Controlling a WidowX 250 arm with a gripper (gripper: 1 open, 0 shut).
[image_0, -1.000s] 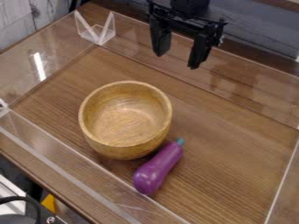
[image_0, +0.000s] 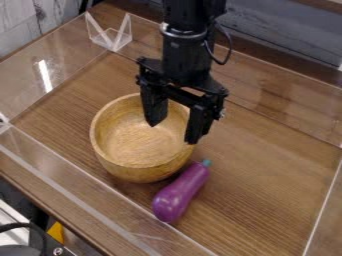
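Observation:
My black gripper (image_0: 179, 112) hangs in the middle of the camera view, low over the back rim of a yellow bowl (image_0: 131, 148), its two fingers spread apart. I cannot make out anything held between them. A purple eggplant (image_0: 179, 192) lies on the wooden table, in front of and to the right of the bowl.
A clear plastic corner piece stands at the back left. The table (image_0: 267, 170) is bare on the right, and there is free room at the far left too. A dark object sits at the bottom left edge.
The gripper has come forward and down from the back of the table to over the bowl. The bowl and eggplant have stayed in place.

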